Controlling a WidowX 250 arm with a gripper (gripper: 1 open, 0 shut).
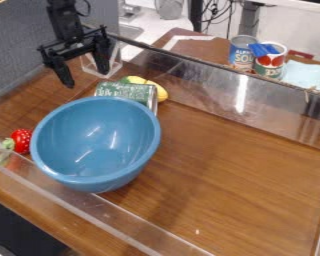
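The black gripper (84,70) hangs open at the upper left, above the wooden tray floor near the grey back wall, with no object visible between its fingers. A large blue bowl (95,144) fills the lower left of the tray. Behind it lie a green can (127,94) on its side and a yellow object (156,86), partly hidden by the can. A red strawberry-like object (21,141) sits left of the bowl, beside some pale green items.
Transparent walls (243,95) edge the tray. The right half of the wooden floor (236,175) is clear. Outside, two cans (242,53) and a light blue cloth (306,75) stand or lie at the back right.
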